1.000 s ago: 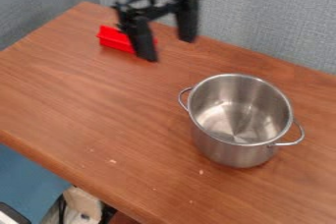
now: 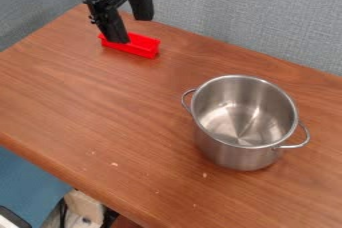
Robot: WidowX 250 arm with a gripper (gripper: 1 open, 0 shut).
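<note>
A black gripper (image 2: 119, 17) hangs at the upper left, open, its fingers just over and partly in front of a red rectangular object (image 2: 142, 47) lying on the wooden table near the back wall. Whether it touches the red object I cannot tell. A steel pot (image 2: 245, 122) with two side handles stands on the right half of the table, empty.
The wooden table (image 2: 94, 122) is clear at its left, middle and front. Grey walls (image 2: 241, 17) border the back and left. The table's front-left edge drops to a blue floor with some objects below.
The gripper has moved leftward and slightly up in the picture, from above the table's middle back to the red object. The red object and pot are unmoved.
</note>
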